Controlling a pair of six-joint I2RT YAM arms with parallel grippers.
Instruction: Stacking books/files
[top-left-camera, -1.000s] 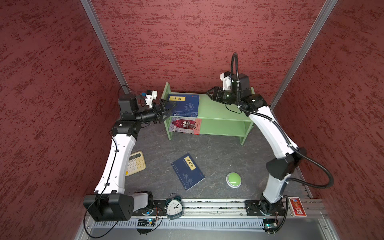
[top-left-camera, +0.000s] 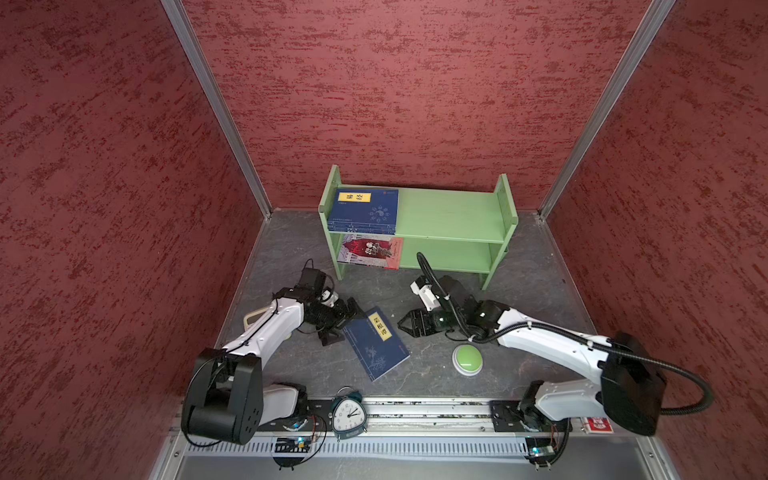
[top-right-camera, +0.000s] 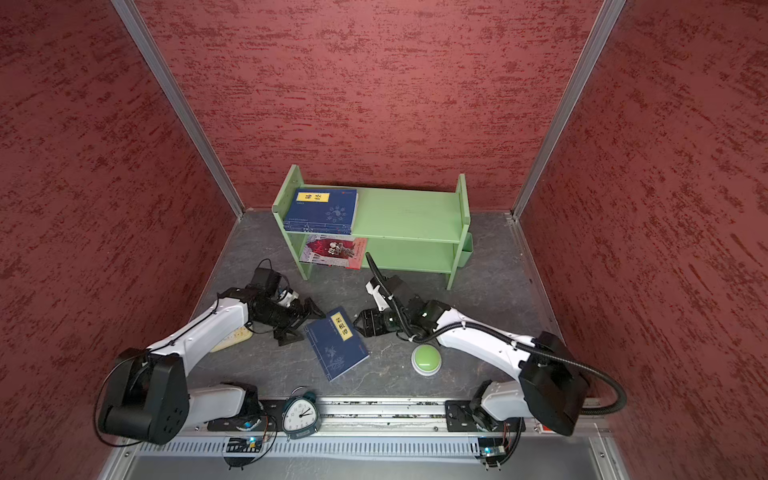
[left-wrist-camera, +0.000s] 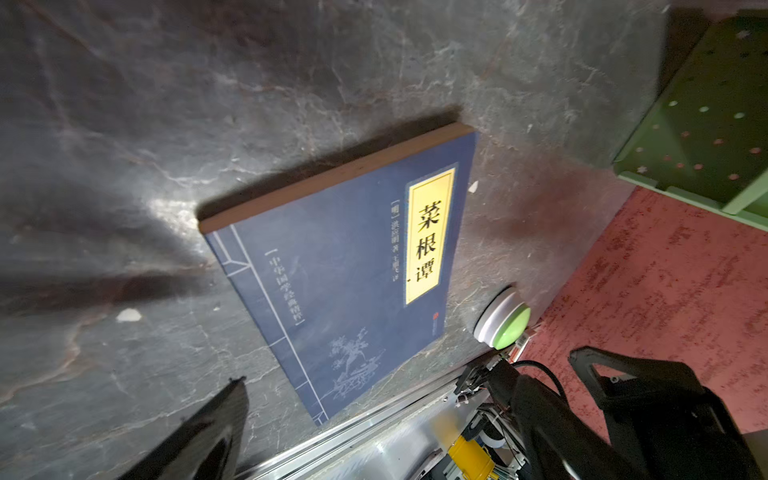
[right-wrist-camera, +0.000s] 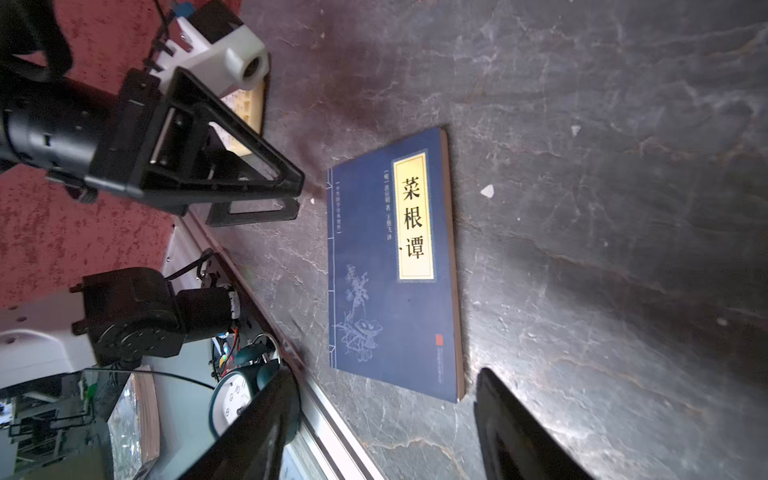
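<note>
A blue book with a yellow title label (top-left-camera: 376, 344) lies flat on the grey floor, in front of the green shelf (top-left-camera: 448, 209). My left gripper (top-left-camera: 342, 318) stands open just at the book's left side, nothing between its fingers. My right gripper (top-left-camera: 405, 323), also open and empty, is low beside the book's right side; both wrist views show the book below and between the fingers. A stack of blue books (top-left-camera: 364, 216) sits at the upper shelf's left, with a pinkish book (top-left-camera: 372, 251) on the level below.
A green button (top-left-camera: 468, 358) lies right of the book, an alarm clock (top-left-camera: 349, 414) at the front rail. A calculator (top-right-camera: 228, 341) is partly hidden by the left arm. The shelf's right halves are clear.
Both arms have come down from the upper shelf to the floor, closing in on either side of the loose book. The books have not moved.
</note>
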